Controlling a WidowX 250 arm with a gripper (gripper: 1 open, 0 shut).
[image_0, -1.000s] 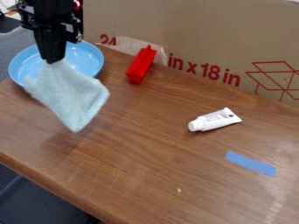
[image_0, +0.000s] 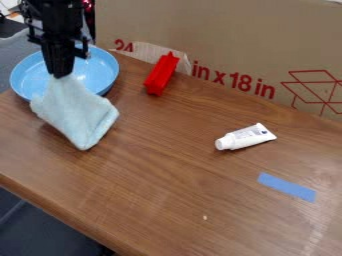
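Note:
My gripper (image_0: 59, 72) is at the upper left, pointing down over a blue bowl (image_0: 98, 70). A pale cloth (image_0: 78, 115) hangs from under its fingertips over the bowl's near side and spreads down onto the wooden table (image_0: 160, 190). Whether the fingers grip the cloth or only rest at its top edge is hard to make out.
A red object (image_0: 160, 74) lies right of the bowl, by the cardboard box (image_0: 241, 50). A white tube (image_0: 245, 137) and a blue strip (image_0: 286, 186) lie on the right. The middle and front of the table are clear.
The cloth has shifted left and settled lower against the table and bowl edge. My gripper has moved slightly with it.

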